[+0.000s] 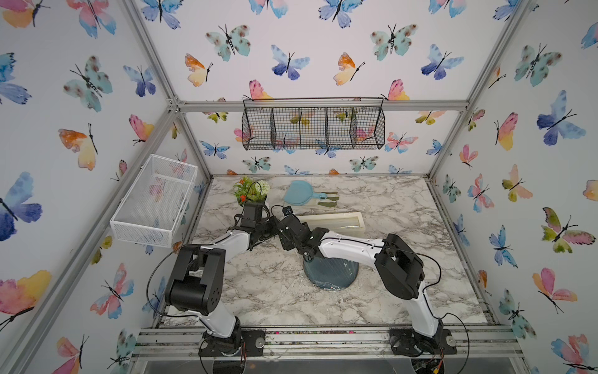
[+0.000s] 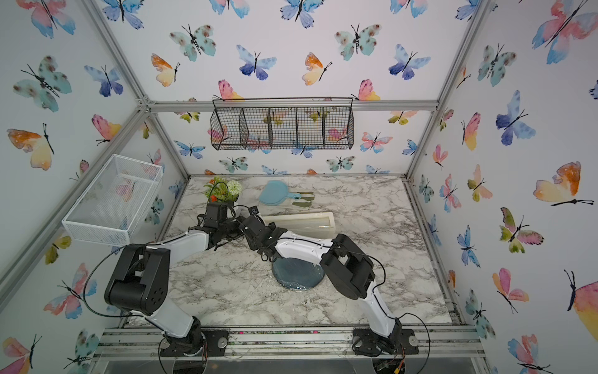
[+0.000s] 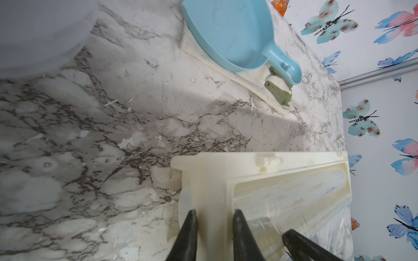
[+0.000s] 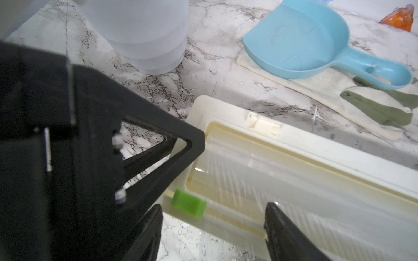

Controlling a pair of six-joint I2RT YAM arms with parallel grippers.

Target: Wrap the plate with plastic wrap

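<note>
The cream plastic wrap dispenser (image 4: 365, 174) lies behind the dark blue plate (image 1: 330, 273), whose surface glints as if film covers it. My left gripper straddles the dispenser's left end wall, one finger on each side; whether both fingers press on it cannot be told. In the right wrist view a black finger (image 4: 191, 141) of the left gripper crosses that end. My right gripper is open over the dispenser's front edge. The green slider (image 4: 189, 203) on that edge appears between its spread fingers. Clear film runs from the roll toward the front.
A light blue dustpan (image 1: 299, 192) rests on a cloth (image 4: 300, 93) behind the dispenser. Left of it stands a flower pot (image 4: 143, 39). Both grippers are close together. The table's right side (image 1: 429, 268) is clear.
</note>
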